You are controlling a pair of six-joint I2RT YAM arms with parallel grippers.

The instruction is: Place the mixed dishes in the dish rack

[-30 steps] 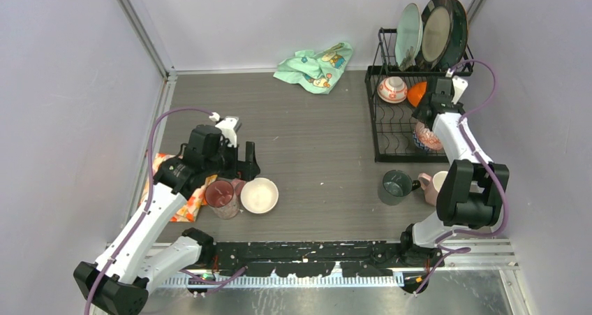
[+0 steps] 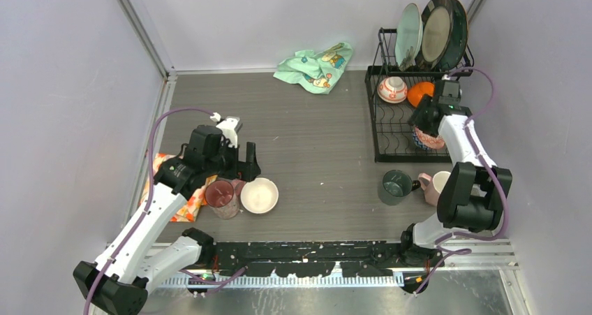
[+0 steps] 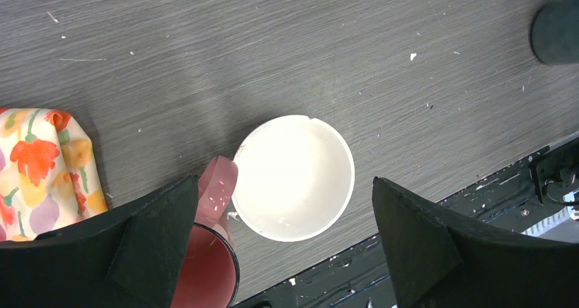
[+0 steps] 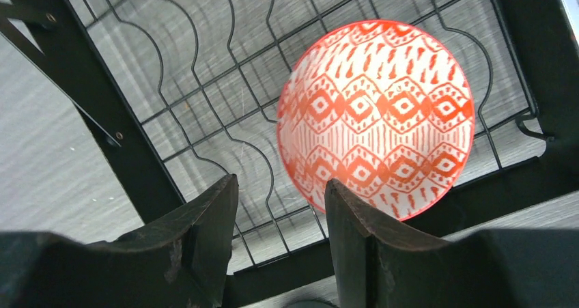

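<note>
A black dish rack (image 2: 377,133) at the right holds plates upright on its upper tier; below sit a red-white bowl (image 2: 391,89), an orange bowl (image 2: 419,91) and a patterned bowl (image 4: 375,117). My right gripper is part open just over the patterned bowl's edge, with nothing clearly between its fingers. My left gripper stands open above a white bowl (image 3: 293,178), beside a red glass (image 3: 203,270). A dark mug (image 2: 394,186) and a pink mug (image 2: 437,188) stand in front of the rack.
A floral cloth (image 3: 42,171) lies at the left and a green cloth (image 2: 314,67) at the back. The middle of the table is clear.
My right arm has moved back slightly, uncovering more of the orange bowl. My left arm has not moved.
</note>
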